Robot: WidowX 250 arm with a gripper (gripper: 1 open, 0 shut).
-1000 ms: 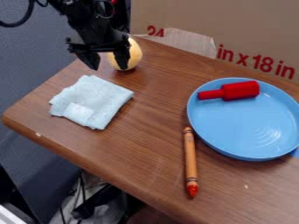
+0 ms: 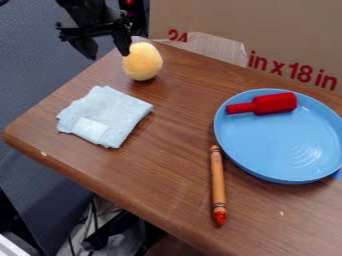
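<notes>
The black gripper (image 2: 102, 42) is at the top left, just left of and above a pale yellow ball (image 2: 143, 62), its two fingers apart with nothing seen between them. A light blue folded cloth (image 2: 103, 116) lies on the left of the wooden table. A red cylindrical object (image 2: 271, 103) rests on the blue plate (image 2: 281, 150) at the right. An orange crayon with a red tip (image 2: 218, 183) lies left of the plate.
A cardboard box (image 2: 254, 35) stands along the back, with a pale patch beside the ball. The middle and front left of the table (image 2: 147, 170) are clear. The table's left edge drops to the floor.
The gripper has moved up and to the left, away from the cloth and from in front of the ball, which is now more fully visible. The table objects look unchanged.
</notes>
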